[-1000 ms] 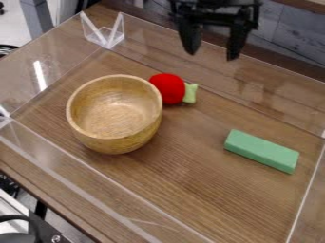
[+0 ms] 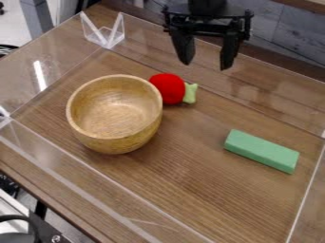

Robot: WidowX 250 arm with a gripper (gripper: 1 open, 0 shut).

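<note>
My black gripper (image 2: 206, 52) hangs over the back middle of the wooden table, two fingers pointing down, apart, with nothing visible between them. Below and left of it lies a red object with a light green top (image 2: 170, 89), like a strawberry or pepper. A wooden bowl (image 2: 114, 121) stands empty at the front left. A green block (image 2: 260, 151) lies at the right.
A clear plastic holder (image 2: 105, 30) is at the back left. The table (image 2: 191, 190) is bare in the front middle and at the back right. Black items lie off the table's left edge.
The gripper has come slightly lower and its fingers appear more clearly in view. The objects on the table have not moved.
</note>
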